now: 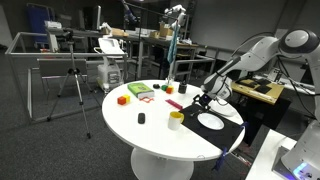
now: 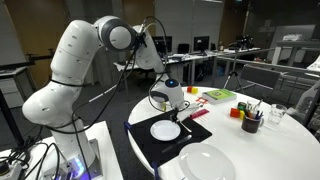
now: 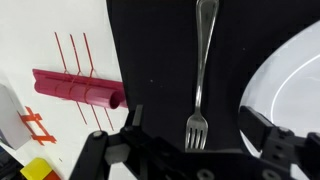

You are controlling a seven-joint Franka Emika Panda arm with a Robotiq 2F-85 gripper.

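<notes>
A silver fork [image 3: 200, 85] lies on the black mat [image 3: 165, 45] in the wrist view, with its tines toward my gripper. The white plate [image 3: 295, 85] sits at its right on the same mat. My gripper stands open above the mat, its dark fingers to either side of the fork's tines, with nothing held. In exterior view 2 the gripper [image 2: 180, 108] hangs over the mat behind the plate [image 2: 165, 130]. How high its fingertips are above the fork is hard to tell.
Left of the mat lies a dark pink roll [image 3: 80, 88] with red sticks. A larger white plate [image 2: 205, 163] stands near the front of the table. A yellow mug [image 1: 175, 120], a green box [image 1: 138, 89] and a black pen holder [image 2: 250, 122] are elsewhere on the white table.
</notes>
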